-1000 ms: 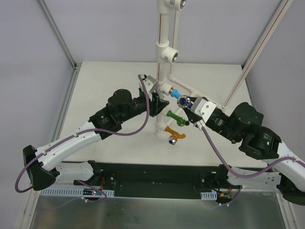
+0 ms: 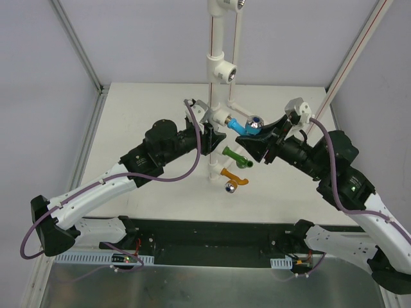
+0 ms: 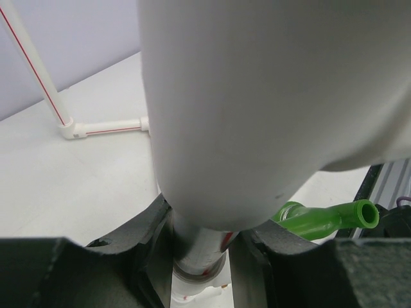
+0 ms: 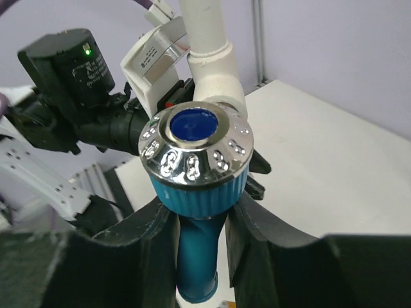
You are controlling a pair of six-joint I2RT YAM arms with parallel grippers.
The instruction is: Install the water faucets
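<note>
The blue faucet [image 2: 236, 126] meets the threaded side outlet [image 2: 223, 117] of the white upright pipe [image 2: 217, 38]; how deep it sits is unclear. My right gripper [image 2: 252, 140] is shut on it near the chrome knob. In the right wrist view, the blue-capped knob [image 4: 196, 151] rises above the fingers, with the blue body pinched between them. On the pipe's left side, my left gripper [image 2: 216, 136] clasps the white pipe. The left wrist view has its fingers [image 3: 154, 256] against both sides of the pipe [image 3: 199, 247]. Green [image 2: 237, 156] and orange [image 2: 235, 180] faucets are lower on the pipe.
Higher on the upright, white side outlets [image 2: 225, 72] stand without faucets. A slanted white pipe [image 2: 359, 48] runs along the right. The white board [image 2: 148, 199] is bare left and below the pipe. The two hands are close together around the upright.
My right gripper has rolled round and swung upward, and the blue faucet's chrome knob has turned with it. The left arm has stayed in place; the upright leans slightly left of before.
</note>
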